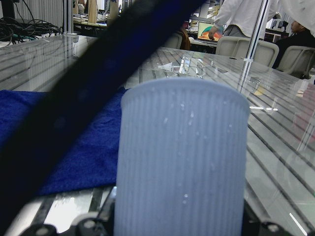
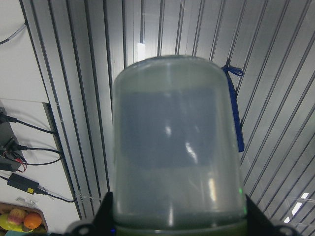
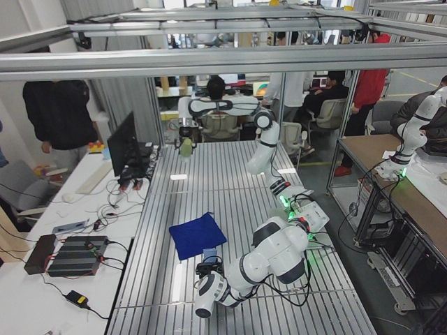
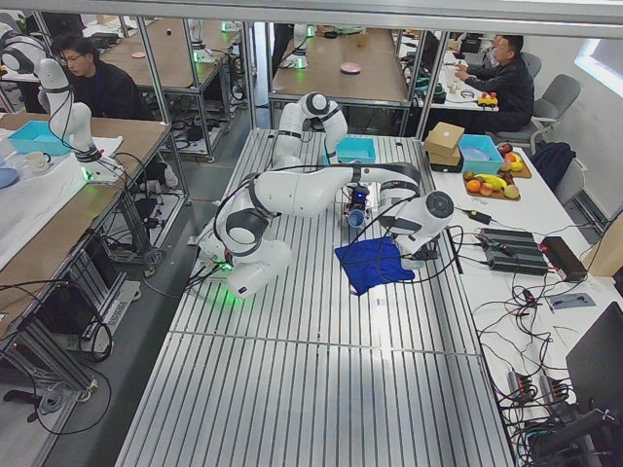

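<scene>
In the left wrist view a ribbed light-blue cup (image 1: 182, 152) with droplets fills the space between my left gripper's fingers, which are shut on it; it also shows in the camera right view as the blue cup (image 4: 356, 219). The blue cloth (image 3: 198, 236) lies behind it on the slatted metal table (image 3: 167, 209). My right gripper (image 3: 186, 138) is raised at the far end, shut on a translucent greenish cup (image 2: 178, 142), seen at the centre of the right wrist view.
A side desk (image 3: 77, 202) with power boxes, cables and a monitor borders the table. A blue bin (image 4: 477, 153) and fruit (image 4: 492, 185) stand on that desk. The near arm spans the table's right part; open slats lie between cloth and far end.
</scene>
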